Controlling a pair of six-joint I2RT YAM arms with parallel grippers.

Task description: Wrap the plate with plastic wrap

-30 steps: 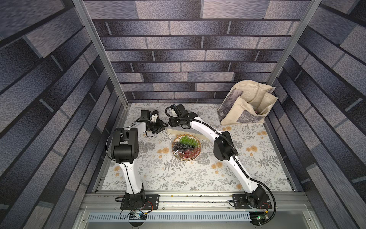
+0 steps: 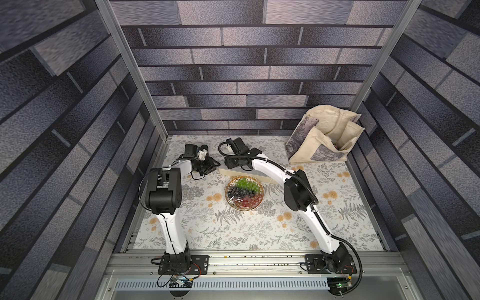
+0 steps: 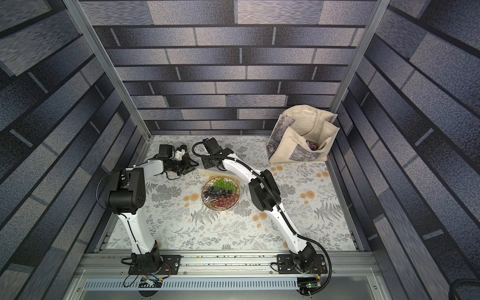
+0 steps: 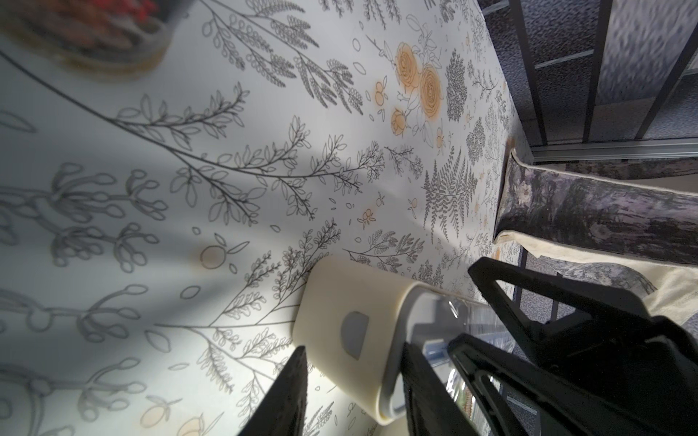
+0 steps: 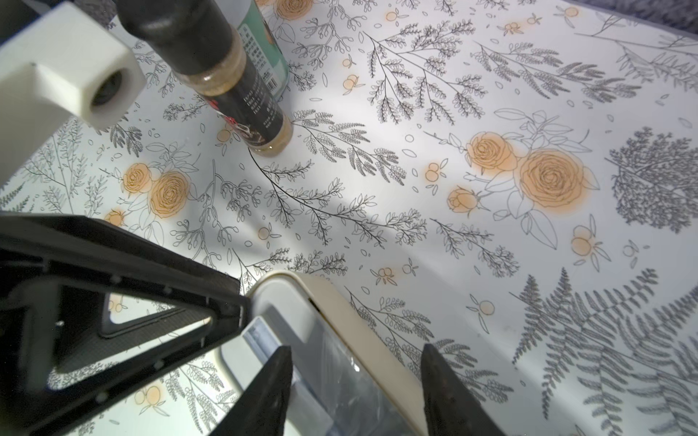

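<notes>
A round wicker-rimmed plate [image 2: 244, 208] holds green, dark and red grapes at mid-table; glints lie over its fruit, but how far film covers it is unclear. Just behind it lies the long cream wrap dispenser [image 2: 265, 177] with a clear top. My left gripper is shut on the dispenser's left end, one finger either side of the end wall. Close beside it, my right gripper is shut across the dispenser near the same end. The right arm hides much of the dispenser from above. Only the plate's blurred edge [image 4: 109, 65] shows in the left wrist view.
A dark-capped seasoning bottle [image 5: 251, 109] and a green-labelled container [image 5: 263, 51] stand behind the left gripper. A fabric bag [image 2: 325, 135] occupies the back right. The front and right of the flowered tablecloth [image 2: 280, 235] are free.
My left arm, the dispenser and the plate look unmoved.
</notes>
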